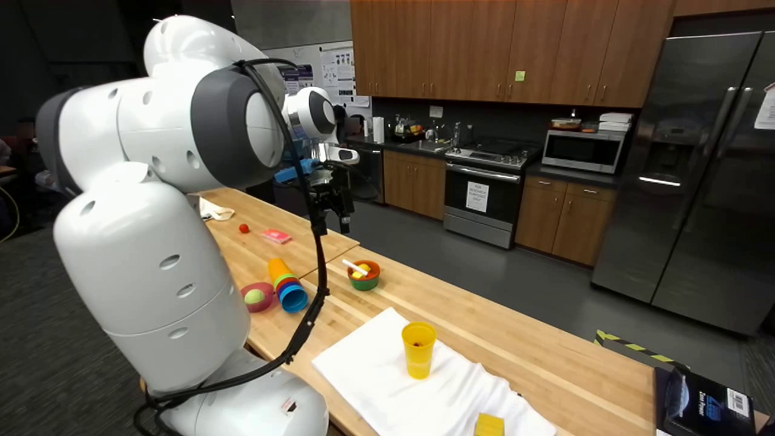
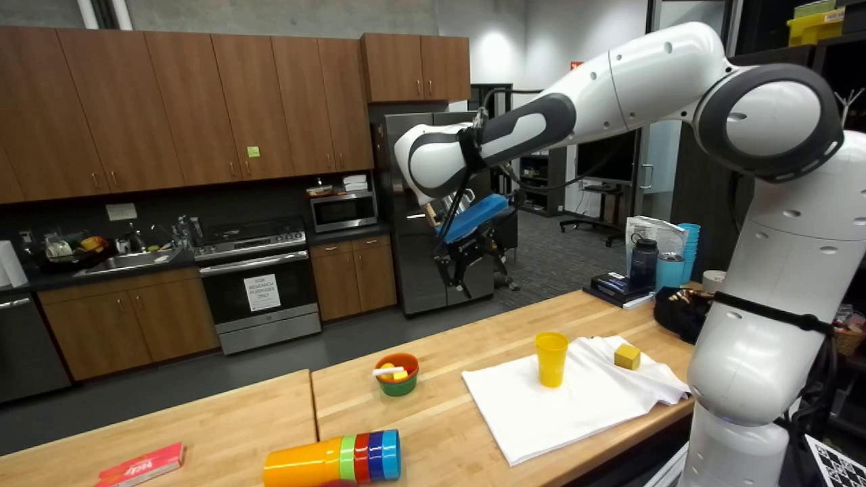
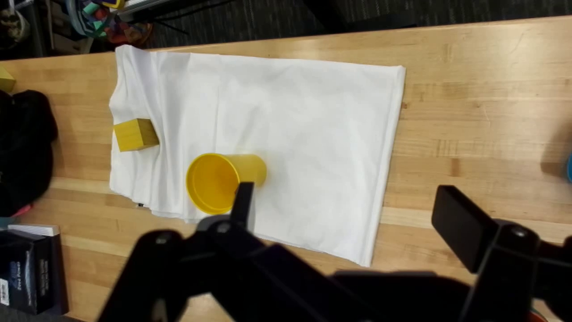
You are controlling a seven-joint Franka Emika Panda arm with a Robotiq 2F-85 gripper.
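On a white cloth (image 2: 519, 406) spread over the wooden table stands an upright yellow cup (image 2: 552, 361); the exterior view from the left shows something small and dark inside it. A yellow block (image 2: 626, 356) rests on the cloth's rumpled end, apart from the cup. My gripper is open, its two black fingers wide apart and nothing between them. It hangs high above the table, clear of the cup and the block. In the wrist view one finger's tip overlaps the edge of the cup (image 3: 214, 182), though only along the line of sight.
A green and orange bowl (image 2: 398, 375) holds yellow pieces and a white stick. Stacked coloured cups (image 2: 349, 457) lie on their side nearby. A pink-red packet (image 2: 146, 464) is on the other table. A black box (image 3: 27, 273) and dark bag (image 3: 24, 145) lie beyond the cloth.
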